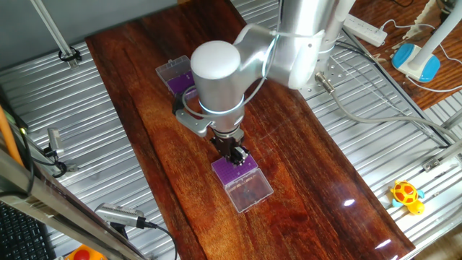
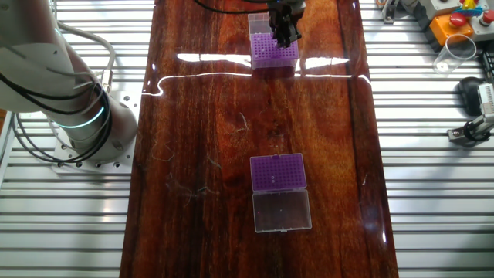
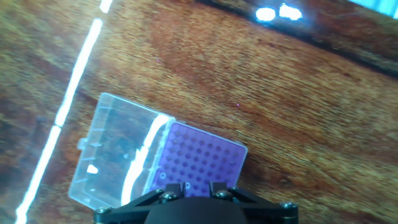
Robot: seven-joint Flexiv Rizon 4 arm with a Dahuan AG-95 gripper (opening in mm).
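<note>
My gripper [image 1: 238, 157] is over the purple rack [image 1: 228, 172] of an open clear-lidded box, whose transparent lid [image 1: 250, 192] lies flat beside it. In the wrist view the gripper has its two dark fingertips apart, with purple rack showing between them and nothing seen held. Small pale rings mark a few holes of that rack [image 3: 202, 158]; whether they are tubes cannot be made out. A second box of the same kind, with a purple rack [image 2: 278, 171] and opened lid [image 2: 282, 211], lies on the table; a few pale spots show in its rack.
Both boxes rest on a glossy brown wooden board [image 2: 201, 208], with bare wood between them. Beyond the board's edge are a toy turtle [image 1: 406, 195], a clear cup [image 2: 455, 54] and a camera on a mount [image 1: 120, 215].
</note>
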